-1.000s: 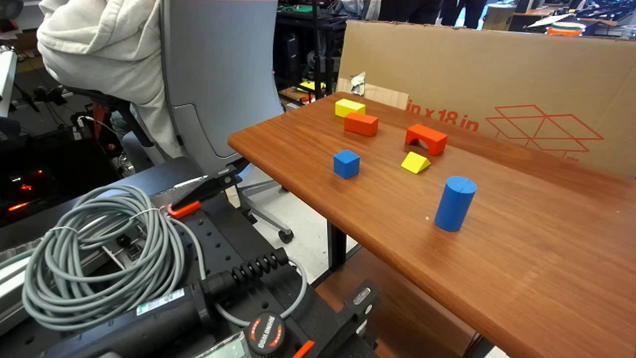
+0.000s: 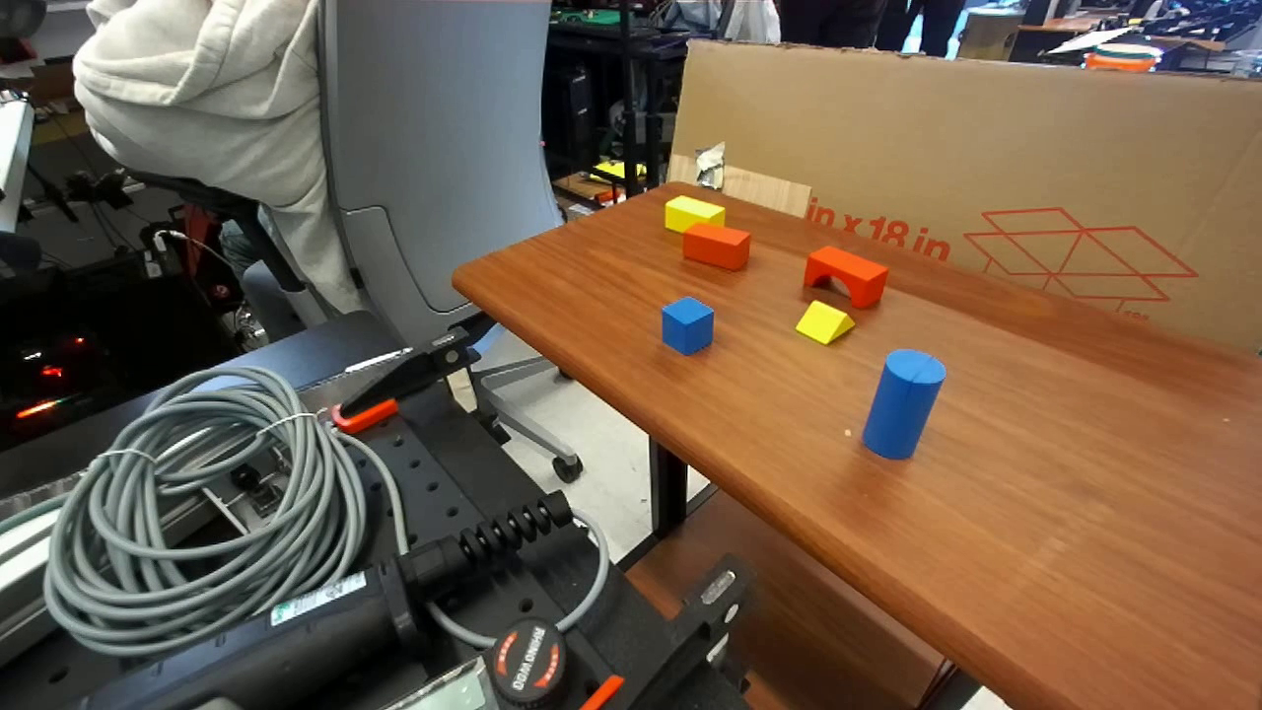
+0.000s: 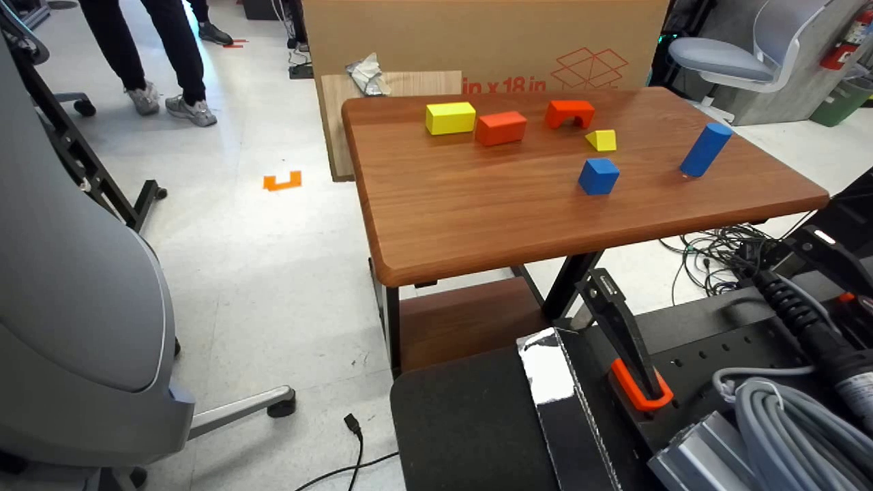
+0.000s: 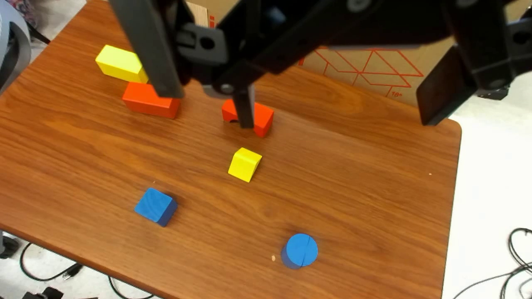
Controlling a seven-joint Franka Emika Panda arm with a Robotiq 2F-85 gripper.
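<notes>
In the wrist view my gripper is open above the table, with nothing between its fingers. A red arch block (image 4: 263,119) is partly covered by one finger. Near it lies a yellow wedge (image 4: 244,164). A blue cube (image 4: 155,206) sits toward the front edge, and a blue cylinder (image 4: 300,250) stands upright on its end. At the far left a red rectangular block (image 2: 717,247) is beside a yellow rectangular block (image 2: 694,213). Neither exterior view has the gripper in it.
The wooden table (image 2: 1065,497) has clear room to the right of the cylinder. A cardboard sheet (image 2: 923,130) stands along its back edge. In front is a black cart (image 2: 461,509) carrying coiled grey cable (image 2: 343,521) and clamps. A grey chair (image 3: 82,270) stands off the left end.
</notes>
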